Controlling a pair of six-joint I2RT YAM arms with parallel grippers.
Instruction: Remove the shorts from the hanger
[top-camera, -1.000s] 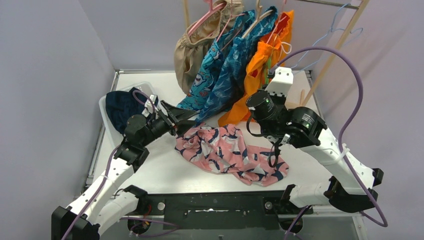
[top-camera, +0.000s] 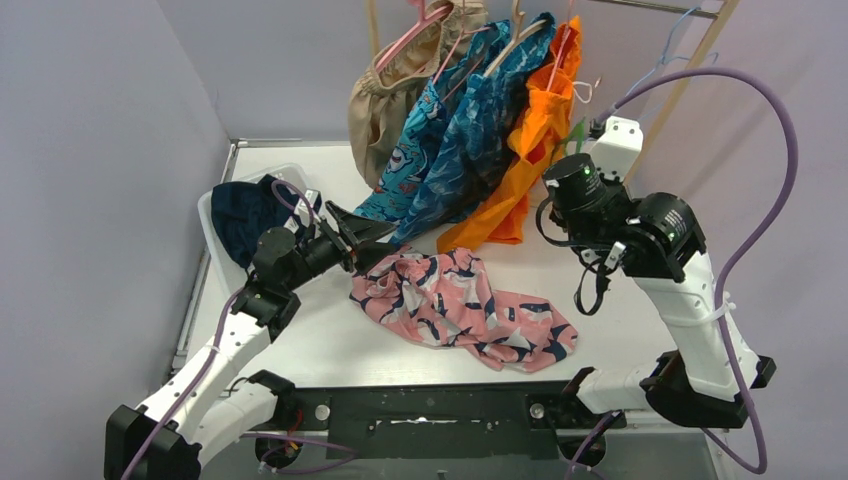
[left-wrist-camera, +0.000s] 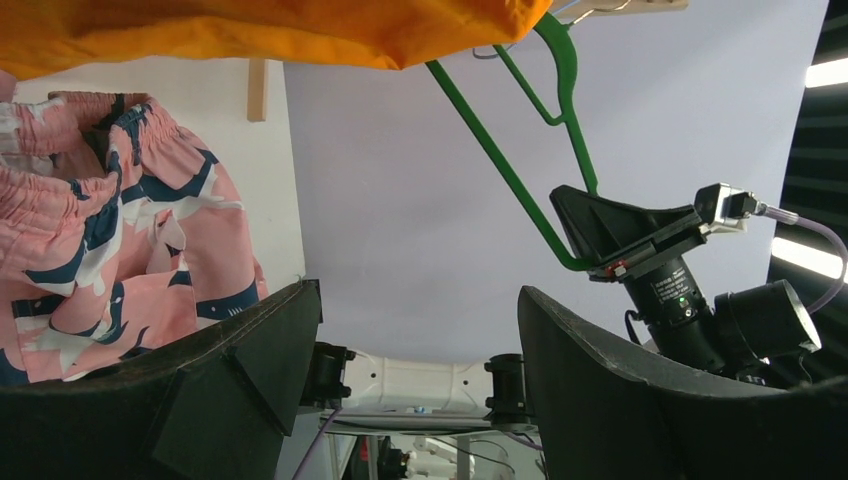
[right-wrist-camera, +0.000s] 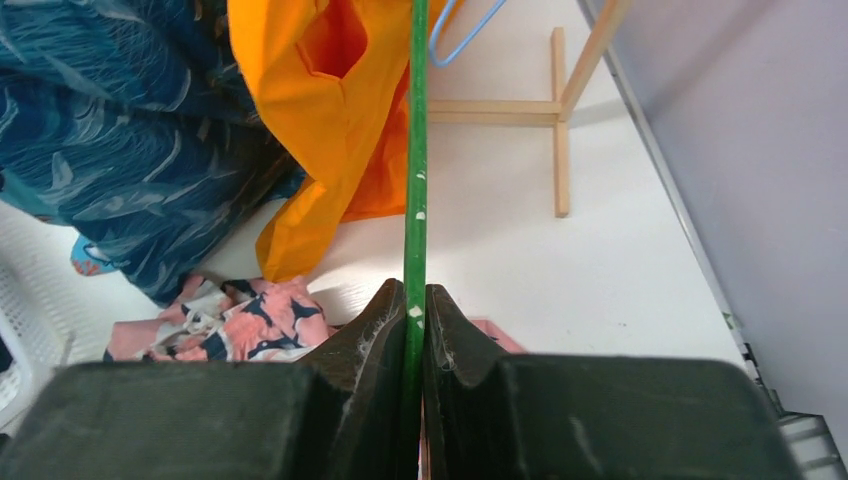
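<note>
The pink shorts (top-camera: 455, 305) with navy and white patches lie crumpled on the white table, their elastic waistband (left-wrist-camera: 70, 190) toward the left arm. My right gripper is shut on a bare green hanger (right-wrist-camera: 416, 170), which carries no shorts. In the left wrist view the same green hanger (left-wrist-camera: 500, 165) runs from beside the orange shorts down to the right gripper. My left gripper stands open above the table near the pink shorts, with nothing between its fingers.
Orange shorts (top-camera: 545, 120), blue patterned shorts (top-camera: 470, 140) and beige shorts (top-camera: 395, 115) hang from a wooden rack (top-camera: 690, 80). A white basket (top-camera: 215, 225) with dark cloth stands at the left. A blue hanger (top-camera: 665, 55) hangs at right.
My right arm has moved to the right and slightly up, away from the orange shorts, with the green hanger. The left arm and pink shorts look unmoved.
</note>
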